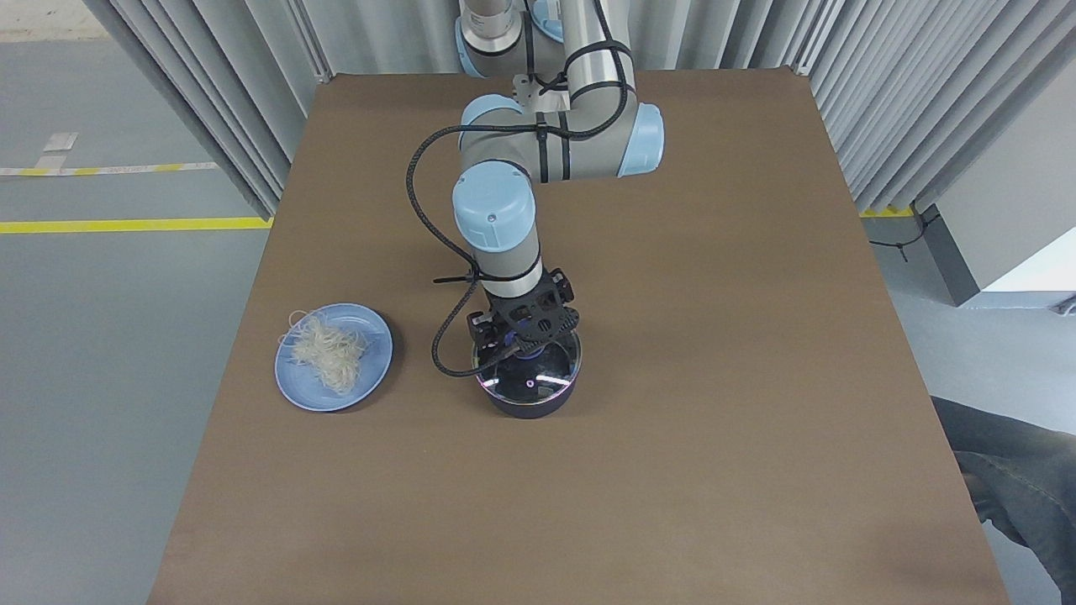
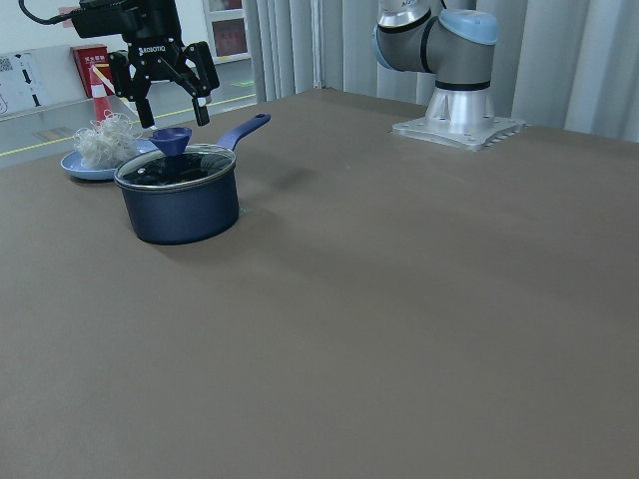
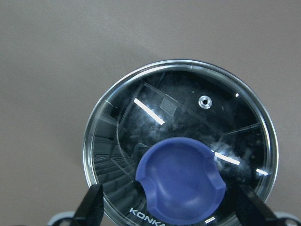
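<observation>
A dark blue saucepan (image 2: pixel 180 215) with glass lid (image 1: pixel 530 388) stands mid-table, its blue handle (image 2: pixel 244 130) pointing back. My gripper (image 2: pixel 175 116) hangs open just above the lid's blue knob (image 3: pixel 181 183), its fingers apart on either side with nothing between them. In the wrist view the fingertips show at the bottom edge, left and right of the knob. A blue plate (image 1: pixel 298 378) with pale noodle-like strands (image 1: pixel 333 353) lies left of the pan in the front view.
The brown table (image 1: pixel 726 403) is clear to the right and front. The robot's base (image 2: pixel 459 125) stands at the back. A person's leg (image 1: pixel 1019 484) is beside the table's right edge.
</observation>
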